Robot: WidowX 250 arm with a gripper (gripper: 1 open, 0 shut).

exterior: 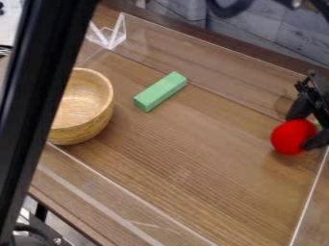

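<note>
A red ball [291, 136] is at the right side of the wooden table, with the dark gripper [306, 119] right at it, coming in from the right edge. The gripper's fingers overlap the ball's upper right side; whether they are closed on it is hard to tell. A small yellow-green shape shows behind the ball, mostly hidden.
A wooden bowl [81, 106] stands at the left, and a green block [160, 91] lies left of centre. A clear wire-like stand [107, 31] is at the back left. The middle and front of the table [180, 178] are bare.
</note>
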